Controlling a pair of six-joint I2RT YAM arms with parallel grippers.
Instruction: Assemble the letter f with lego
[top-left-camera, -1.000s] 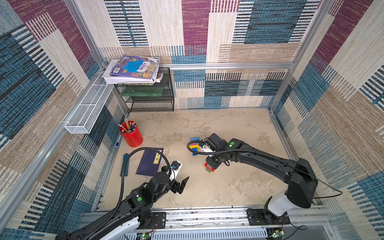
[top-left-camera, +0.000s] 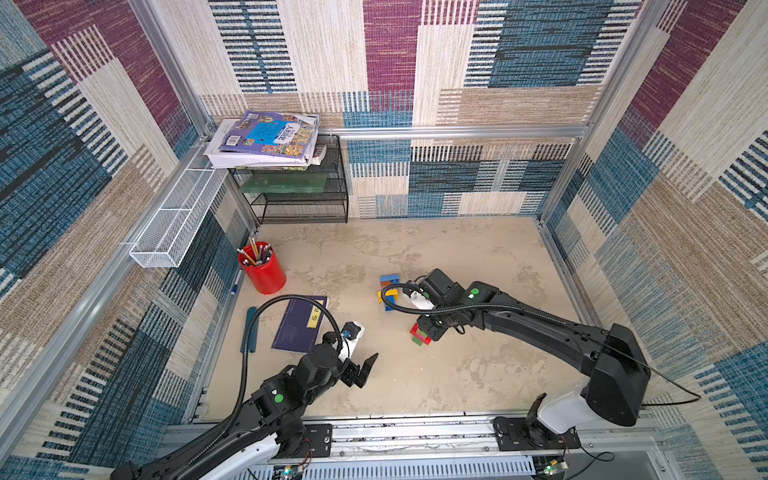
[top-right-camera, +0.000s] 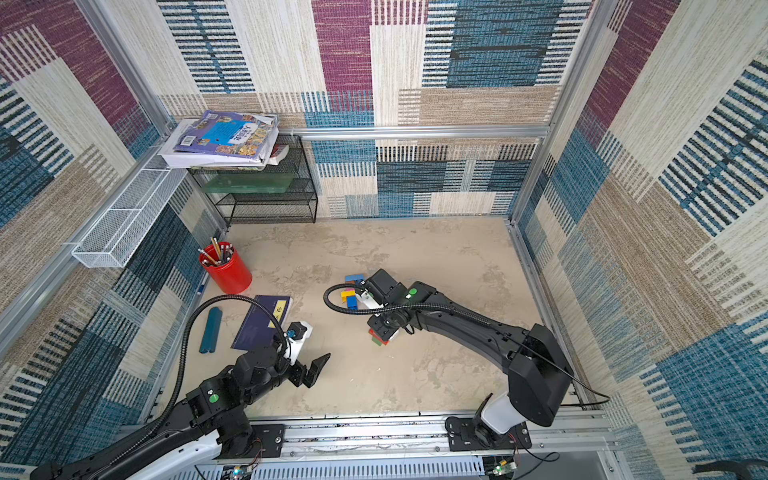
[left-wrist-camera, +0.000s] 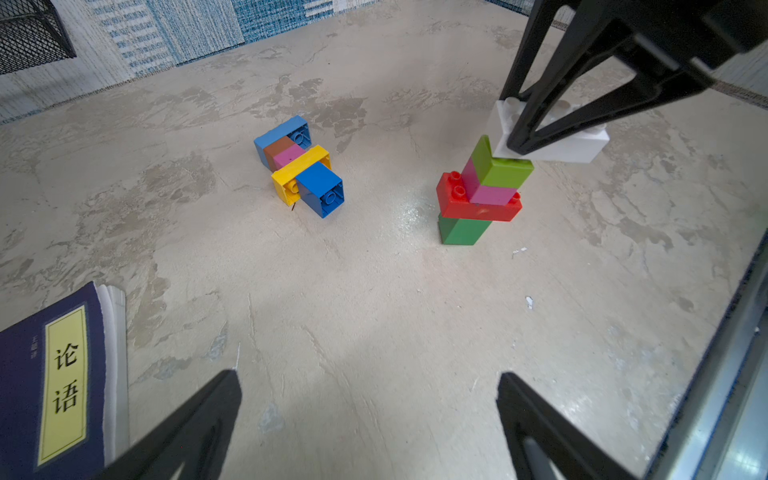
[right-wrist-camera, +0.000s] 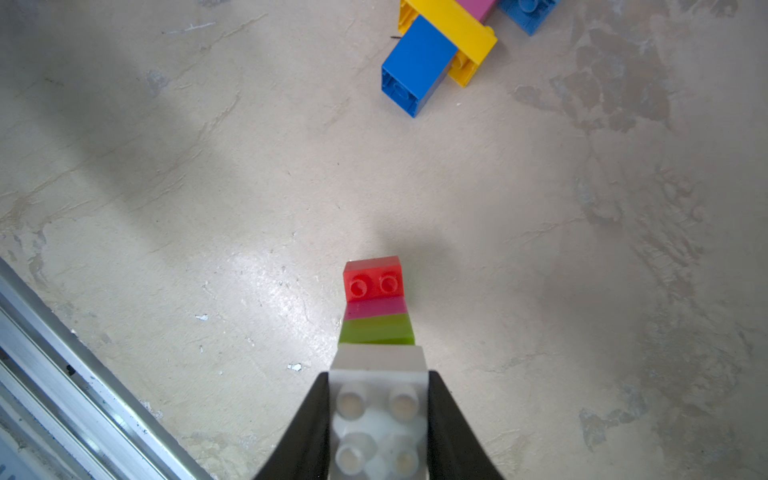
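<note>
A brick stack stands right of centre: green brick (left-wrist-camera: 462, 231) at the bottom, red brick (left-wrist-camera: 468, 204), pink brick (left-wrist-camera: 484, 192), lime brick (left-wrist-camera: 500, 172). My right gripper is shut on a white brick (left-wrist-camera: 580, 144) at the top of the stack; whether it is seated cannot be told. Blue (left-wrist-camera: 320, 189), yellow (left-wrist-camera: 308, 160), pink and brown bricks lie joined together on their side to the stack's left. My left gripper stands open, empty, low over the front-left table.
A dark blue book (top-left-camera: 296, 328), a red pencil cup (top-left-camera: 264, 276) and a teal case (top-left-camera: 252, 336) lie at the left. A wire rack (top-left-camera: 304, 208) stands at the back. The back-right table is clear.
My right arm has shifted slightly right and toward the front with the white brick in its gripper. The left arm looks unchanged.
</note>
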